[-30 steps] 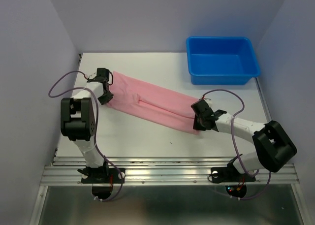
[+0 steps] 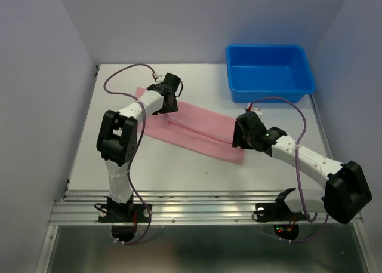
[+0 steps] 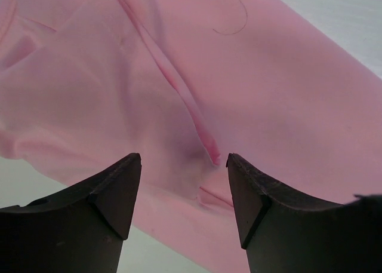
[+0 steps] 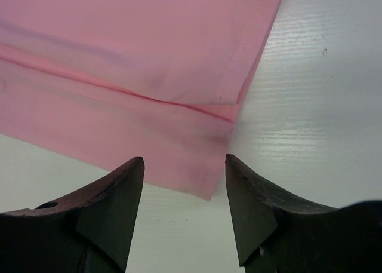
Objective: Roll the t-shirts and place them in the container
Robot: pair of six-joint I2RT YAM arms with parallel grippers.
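A pink t-shirt lies flattened into a long strip, slanting from upper left to lower right across the white table. One layer is folded over it lengthwise, leaving a lower band uncovered; the fold edge runs slack and wrinkled in the left wrist view. Over the shirt's left part hovers my left gripper, its fingers apart with no cloth between them. My right gripper stands open above the right end, where the shirt's lower corner lies flat just beyond the fingertips.
At the back right stands an empty blue bin. The white table is bare in front of the shirt and to its right. Grey walls rise at the back and on both sides.
My left gripper has risen from the shirt's left end and swung right over the cloth. The right gripper has backed slightly up from the lower right corner, its fingers now wider. The shirt looks unmoved.
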